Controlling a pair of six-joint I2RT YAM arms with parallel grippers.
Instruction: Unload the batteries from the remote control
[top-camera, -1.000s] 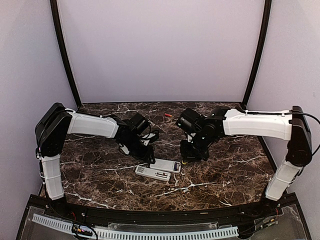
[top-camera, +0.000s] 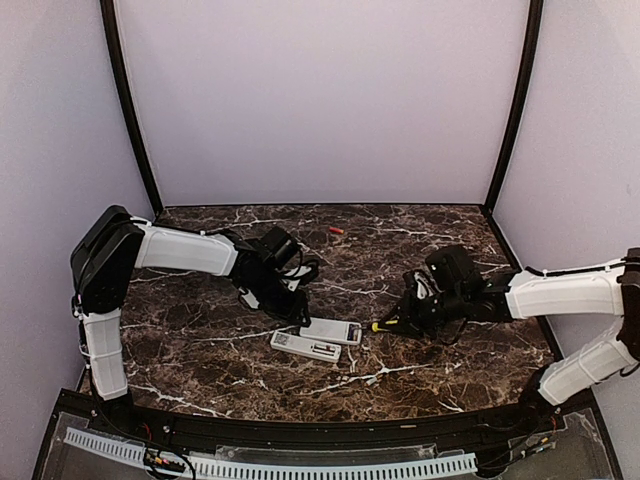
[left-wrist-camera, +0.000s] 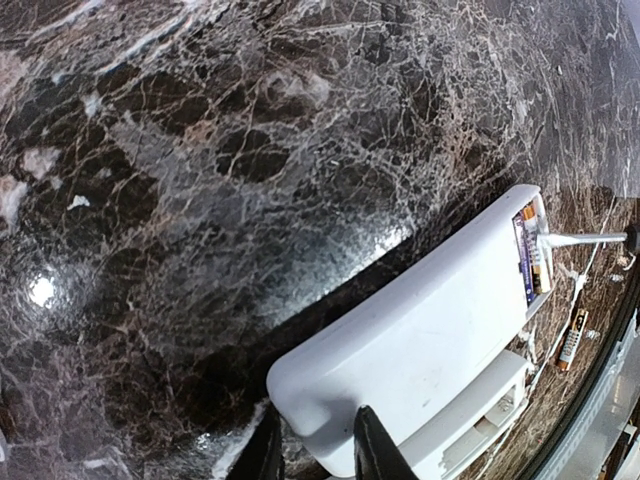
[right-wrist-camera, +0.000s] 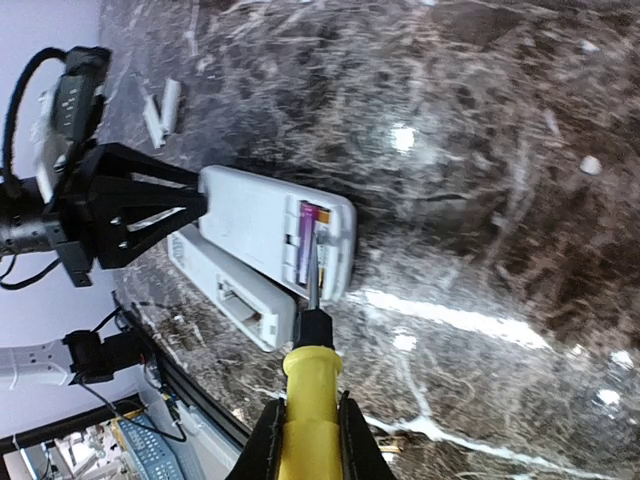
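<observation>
A white remote control (left-wrist-camera: 430, 310) lies on the table, its far end gripped by my left gripper (top-camera: 303, 321), which is shut on it. In the remote's open compartment, a purple battery (right-wrist-camera: 306, 238) and an orange-and-dark battery (left-wrist-camera: 532, 235) show side by side. My right gripper is shut on a yellow-handled tool (right-wrist-camera: 313, 375). The tool's thin metal shaft (left-wrist-camera: 580, 239) reaches over the compartment, its tip at the orange battery; whether it touches cannot be told.
A second white remote (right-wrist-camera: 232, 290) lies alongside, with an open slot. One loose battery (left-wrist-camera: 573, 340) rests on the table near the front edge. Farther back lies a small red object (top-camera: 336, 231). The table right of the remotes is clear.
My right arm has swung to the right and lower, so the tool now leans more toward the remote from the right. The left arm and both remotes have stayed put.
</observation>
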